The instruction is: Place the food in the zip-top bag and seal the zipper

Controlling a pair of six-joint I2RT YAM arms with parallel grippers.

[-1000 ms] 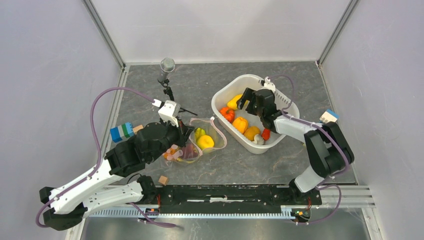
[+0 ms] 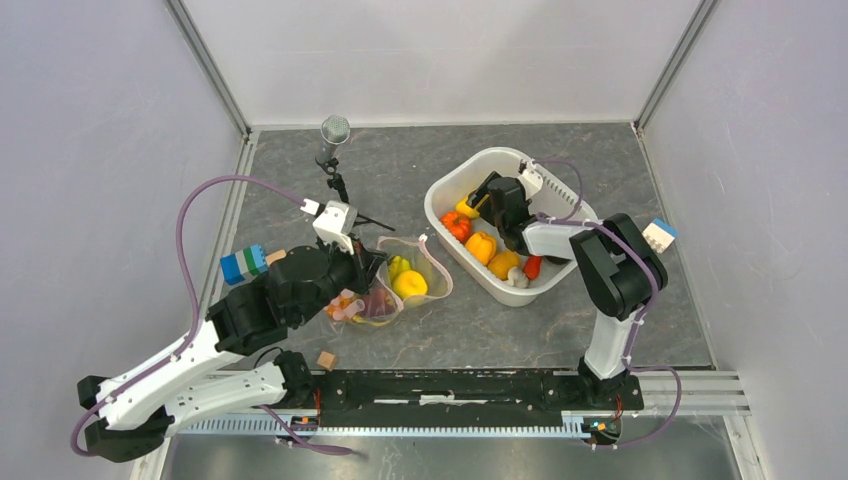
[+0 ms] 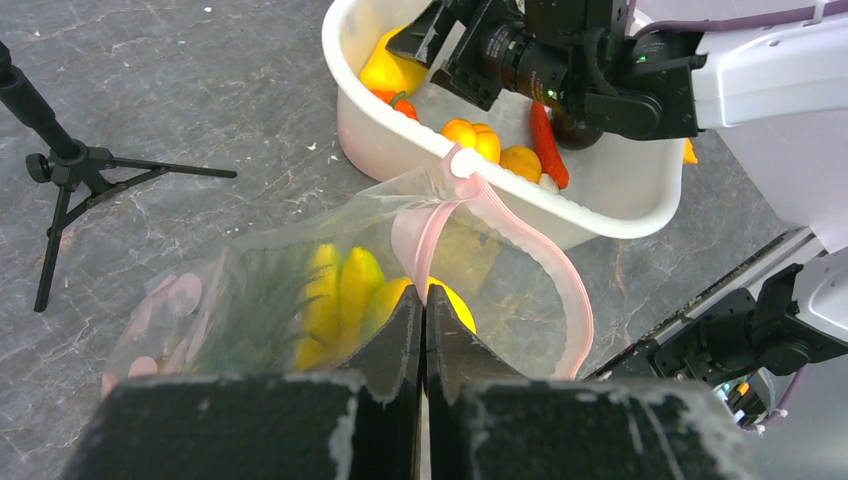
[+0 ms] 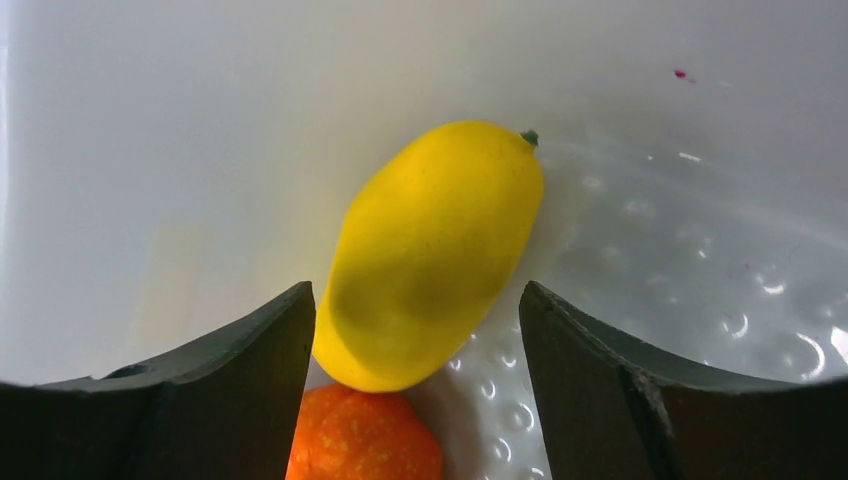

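Note:
The clear zip top bag with a pink rim stands with its mouth spread, yellow food inside it. My left gripper is shut on the rim of the bag. In the white basket, my right gripper reaches down with its fingers apart around the lower part of a yellow lemon-like fruit. The fruit leans by the basket wall, and a gap shows between it and the right finger. An orange-red pepper lies just below the fruit.
More food, including an orange pepper and a red pepper, lies in the basket's near part. A black tripod stands behind the bag. Toy blocks sit at the left. Grey tabletop in front of the basket is clear.
My right gripper has moved left and inward over the yellow fruit in the basket, its arm swinging left too. The left arm stays nearly still.

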